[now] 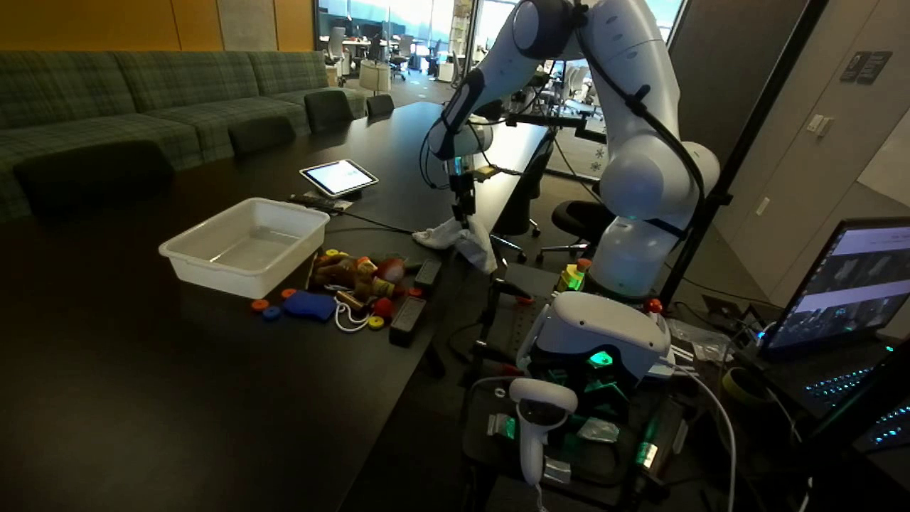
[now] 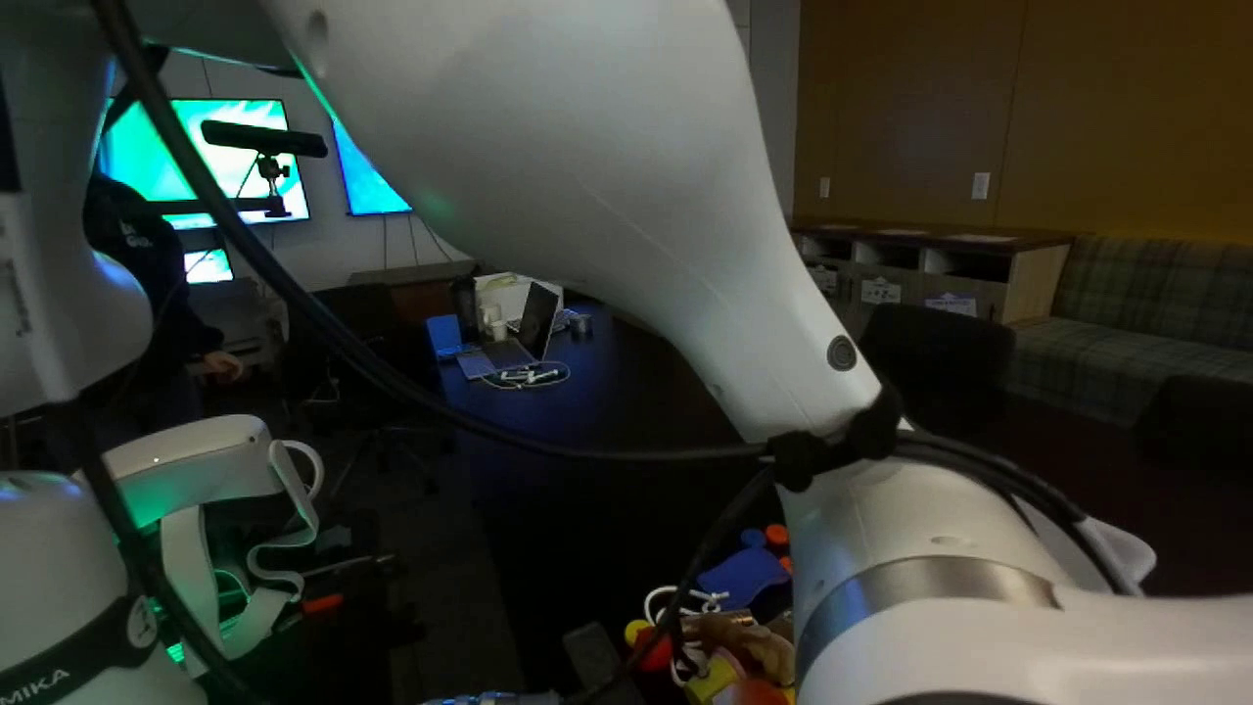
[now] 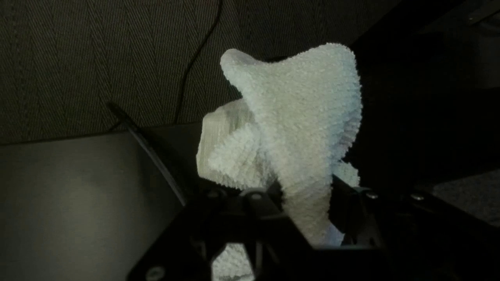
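Observation:
A white fuzzy cloth (image 1: 474, 244) is at the right edge of the dark table in exterior view 1, part of it lying on the top and part draping past the edge. My gripper (image 1: 463, 215) points down at it from above, shut on a bunched fold. In the wrist view the same cloth (image 3: 300, 107) rises between the dark fingers of my gripper, with some of it showing below them too. Exterior view 2 has neither the gripper's fingers nor the cloth in sight; the arm fills much of it.
An empty white bin (image 1: 247, 247) stands on the table (image 1: 213, 409) beside a pile of toys (image 1: 367, 286). Dark blocks (image 1: 407, 321) lie near the table edge. A tablet (image 1: 338, 178) lies farther back, with a black cable nearby. The near left tabletop is clear.

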